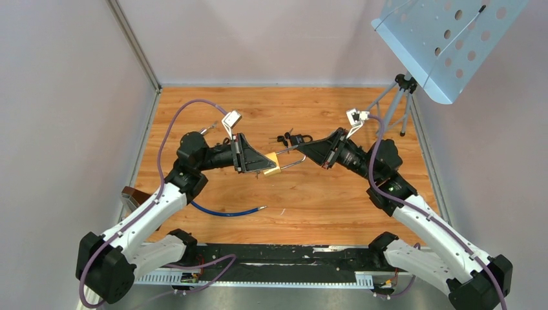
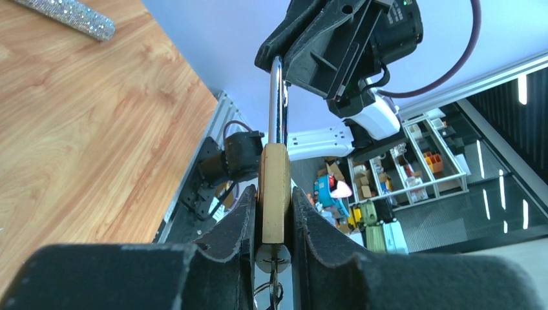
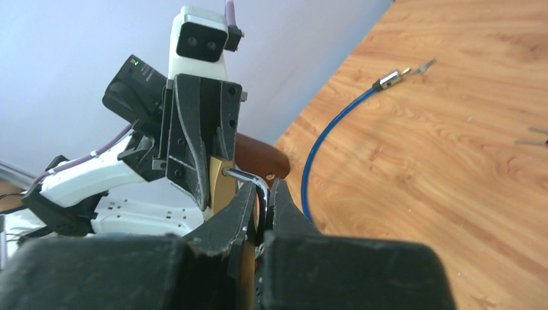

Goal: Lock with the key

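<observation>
A brass padlock point(image 1: 272, 164) hangs between my two arms above the table, tilted in the top view. Its silver shackle point(image 2: 278, 106) points at the right arm. The brass body point(image 2: 274, 187) sits between the fingers of my left gripper point(image 1: 270, 168); whether they press on it cannot be told. A key with a ring point(image 2: 274, 287) shows at the body's lower end in the left wrist view. My right gripper is shut on the shackle's bend point(image 3: 253, 179). How deep the shackle sits is unclear.
Behind the grippers lie a black padlock point(image 1: 299, 139) and small keys point(image 1: 282, 139). A blue cable point(image 1: 226, 214) lies at the front left, with a brown object point(image 1: 134, 197) beside the left arm. A tripod point(image 1: 399, 106) stands at back right. The table's front middle is clear.
</observation>
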